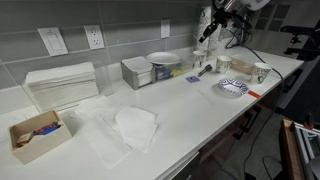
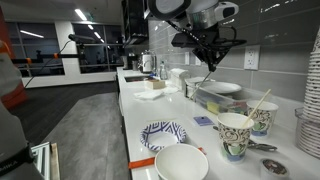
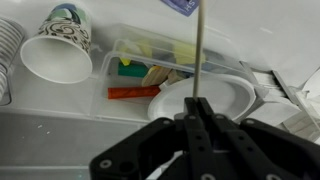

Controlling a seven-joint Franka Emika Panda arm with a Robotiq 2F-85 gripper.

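My gripper is shut on a thin, pale wooden stick (image 3: 200, 50), which runs up the wrist view from between the fingers. Beneath it in that view lies a clear container (image 3: 108, 90) holding colored packets, with a white plate (image 3: 238, 97) beside it. Exterior view 2 has the gripper raised above the counter, near its back wall. There, a patterned cup (image 2: 234, 150) contains another wooden stick (image 2: 259, 103), and a second patterned cup (image 2: 264, 120) stands behind it. In exterior view 1 the held stick is too small to make out clearly.
A blue-patterned bowl (image 2: 172, 136) and a white bowl (image 2: 181, 163) sit near the counter's front edge. At the far left are a small box (image 1: 40, 136) and stacked white napkins (image 1: 62, 86). Much of the counter's middle (image 1: 190, 115) is clear.
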